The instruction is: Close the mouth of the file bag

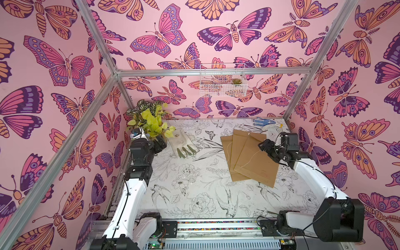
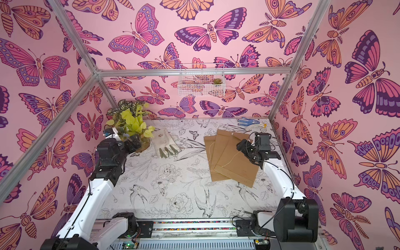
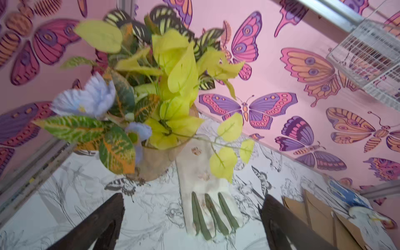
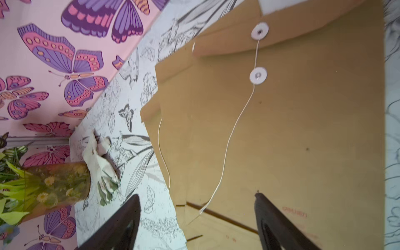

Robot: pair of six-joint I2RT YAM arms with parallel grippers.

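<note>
Several brown file bags point(image 1: 254, 162) lie overlapped on the right of the table. In the right wrist view the top bag point(image 4: 312, 125) shows a raised flap point(image 4: 291, 37) with a white button, a second button point(image 4: 258, 75) below and a string running down from it. My right gripper hangs over this bag, fingers apart with nothing between them. At the left, beside the plant, my left gripper stands open and empty.
A potted plant point(image 2: 131, 118) stands at the back left beside pale gloves point(image 2: 164, 143). Blue gloves point(image 2: 246, 121) lie at the back right. A wire basket point(image 1: 223, 89) hangs on the back wall. The front middle is clear.
</note>
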